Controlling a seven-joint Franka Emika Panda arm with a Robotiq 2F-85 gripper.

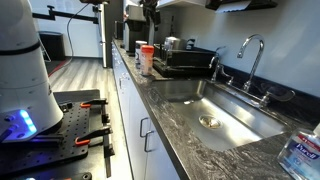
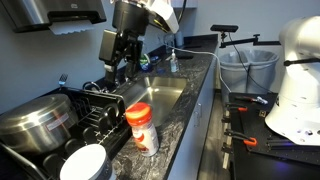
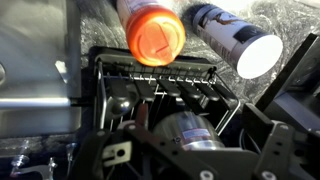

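My gripper hangs above the dish rack end of the counter, its fingers apart with nothing visible between them. In the wrist view, its black fingers show low in the picture, with a metal pot below. An orange-lidded container stands upright on the dark counter, in front of and below the gripper. The same container is on the counter's left part. Beside it is a white container; from above, its white top shows near the right edge.
A black dish rack holds the pot. The sink lies beyond it, with a tall faucet. A plastic bottle rests at the near right. The counter strip before the sink is clear.
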